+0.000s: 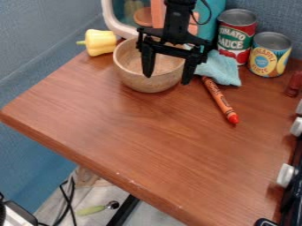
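Note:
My black gripper (168, 69) is open, its two fingers spread over a wooden bowl (136, 75) at the back of the table (141, 141); the right finger is by the bowl's right rim. Nothing is between the fingers. A light blue cloth (221, 68) lies right of the bowl, with an orange crayon (221, 101) lying in front of it.
A yellow pepper-like object (99, 41) is at the back left. Two cans, one red (235, 38) and one yellow (269, 56), stand at the back right, near a small dark red object (295, 85). The front middle of the table is clear.

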